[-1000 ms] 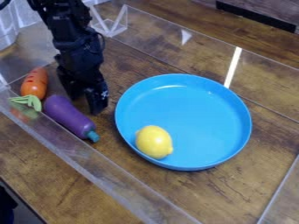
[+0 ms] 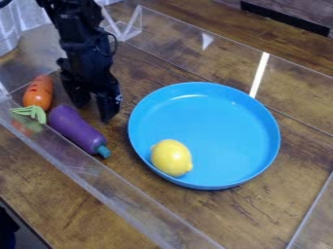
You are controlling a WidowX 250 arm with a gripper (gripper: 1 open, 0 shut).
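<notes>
My dark gripper point(image 2: 93, 95) hangs low over the wooden table at the upper left, open, its fingertips just right of an orange carrot point(image 2: 39, 95) with a pale green top. Below it lies a purple eggplant point(image 2: 76, 127). A yellow lemon point(image 2: 170, 158) rests in the lower left part of a blue plate point(image 2: 221, 127). Whether anything is between the dark fingers is hard to see against the shadow.
Clear plastic walls run along the left and right edges of the wooden surface point(image 2: 196, 53). The table behind the plate is clear.
My gripper has shifted slightly to the left, toward the carrot. The carrot, eggplant, lemon and plate look unmoved.
</notes>
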